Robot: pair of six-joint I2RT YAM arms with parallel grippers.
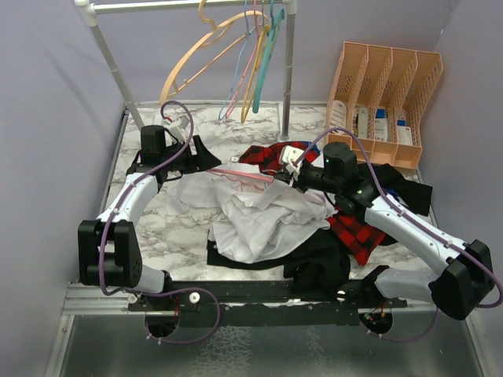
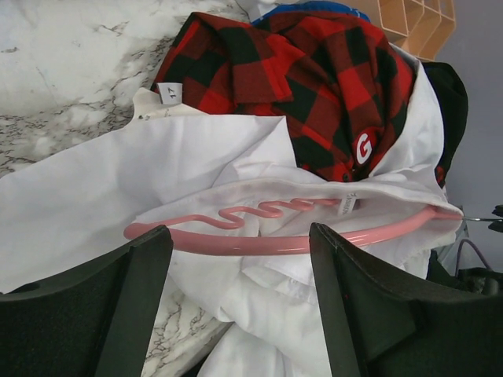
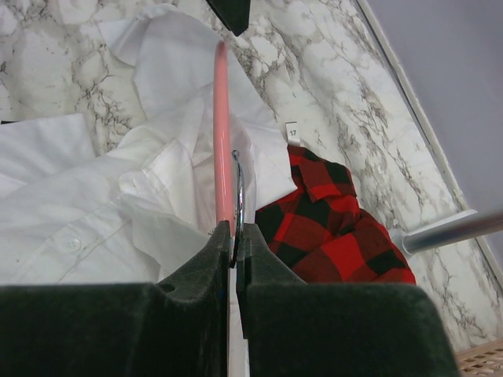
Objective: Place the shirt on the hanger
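Note:
A white shirt (image 1: 263, 224) lies crumpled across the middle of the table. Over it is a pink hanger (image 1: 245, 175), its free end pointing left. In the left wrist view the hanger's (image 2: 240, 245) far end goes under the white cloth (image 2: 267, 188). My right gripper is shut on the thin metal hook (image 3: 240, 169) of the hanger. My left gripper (image 1: 212, 154) stands partly open near the free end; its fingers (image 2: 130, 290) are apart, and the hanger shows in the gap beyond them, not gripped.
Red-and-black checked cloth (image 1: 357, 236) and black cloth (image 1: 322, 255) lie around and under the shirt. More hangers (image 1: 267, 59) hang from the white rack (image 1: 287, 71) at the back. A peach organizer (image 1: 385, 94) stands at the back right. Bare marble shows at the left.

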